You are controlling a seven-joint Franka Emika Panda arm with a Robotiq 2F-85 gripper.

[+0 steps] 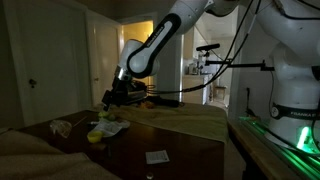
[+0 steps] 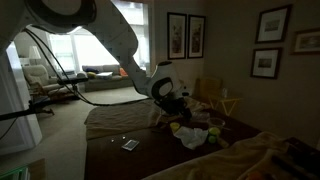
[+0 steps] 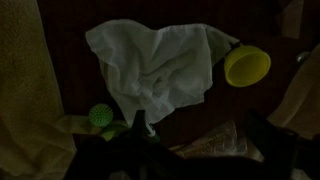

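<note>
My gripper (image 1: 118,96) hangs over the far left part of the dark table, above a crumpled white cloth (image 1: 112,128). In the wrist view its dark fingers (image 3: 268,138) stand wide apart along the lower edge, nothing visible between them. The same cloth (image 3: 160,68) lies spread ahead of them, with a yellow cup (image 3: 247,66) at its right and a green ball (image 3: 101,115) at its lower left. Exterior view 2 has the gripper (image 2: 183,108) above the cloth (image 2: 193,138), apart from the things below.
Tan towels (image 3: 28,90) flank the area at both sides. Clear crinkled plastic (image 3: 215,142) lies near the fingers. A small pale card (image 1: 157,157) rests on bare table towards the front. Framed pictures hang on the wall behind.
</note>
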